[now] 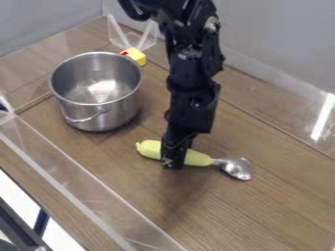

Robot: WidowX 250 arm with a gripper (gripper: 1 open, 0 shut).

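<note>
My black gripper (pixel 175 153) reaches down from the top onto a pale yellow-green corn-like object (pixel 149 148) lying on the wooden table, closed around its middle. A metal spoon (pixel 234 167) lies at the right end of that object, its bowl pointing right; how the two overlap or join is unclear. A steel pot (pixel 92 83) stands to the left of the gripper.
A small yellow block (pixel 133 56) lies behind the pot. Clear panels edge the wooden table (pixel 262 221) at left, and a pale wall rises behind. The right and front of the table are clear.
</note>
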